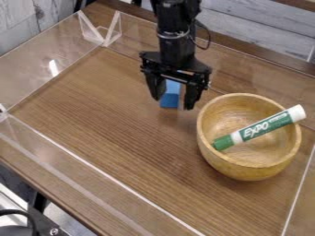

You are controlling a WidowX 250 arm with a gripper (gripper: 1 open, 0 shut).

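My black gripper [175, 90] hangs over the upper middle of the wooden table, fingers apart and open. A small blue block [171, 100] stands at it, partly hidden by the fingers; whether they touch it is unclear. To the right, a tan bowl [246, 164] holds a white-and-green EXPO marker [260, 127] lying slanted across it.
The table [99, 157] is clear to the left and front. A white object [103, 28] stands at the upper left edge. A dark cable lies at the bottom left corner.
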